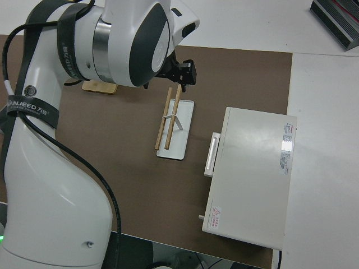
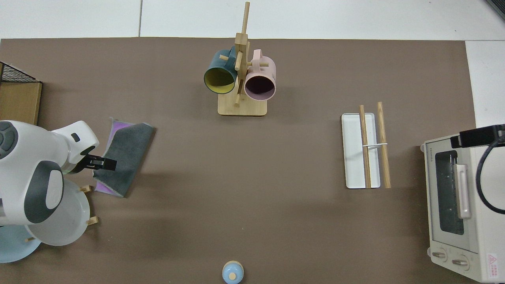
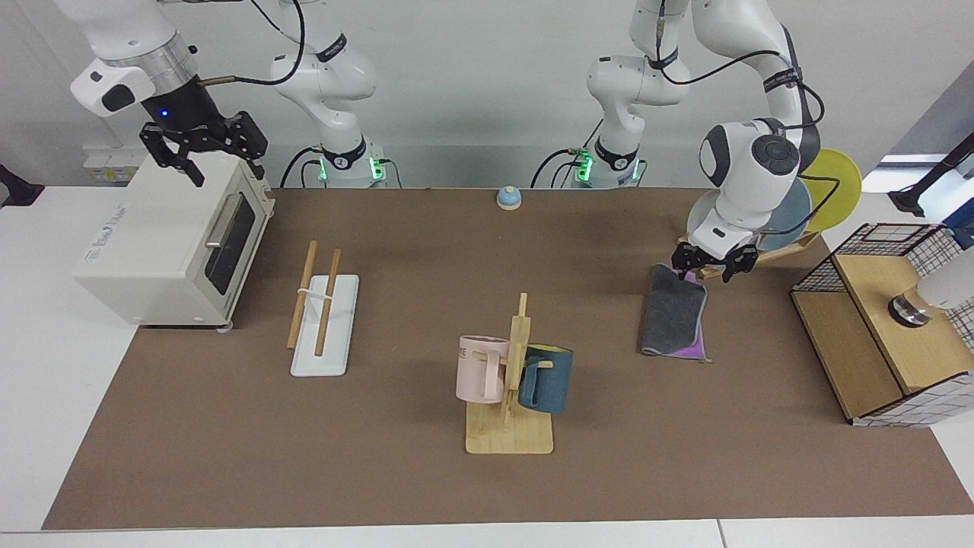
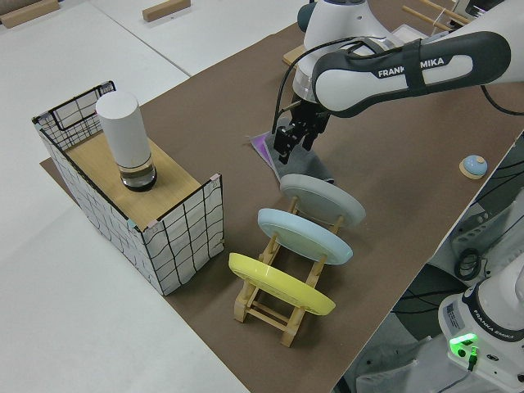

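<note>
A dark grey and purple cloth (image 2: 124, 158) lies left of centre in the top view. One arm's black gripper (image 2: 101, 163) hangs over or beside it, near a wooden rack holding plates (image 4: 280, 288). The other gripper (image 3: 202, 146) is raised above the white toaster oven. The fingers of both grippers are spread apart. A wooden stand (image 2: 241, 109) holds a teal mug (image 2: 216, 75) and a pink mug (image 2: 265, 85).
A white board with two wooden sticks (image 2: 352, 151) lies right of centre. A small blue round object (image 2: 232, 273) sits at the near edge. A wire-sided wooden shelf (image 4: 168, 188) stands beside the plate rack. The middle of the brown mat is clear.
</note>
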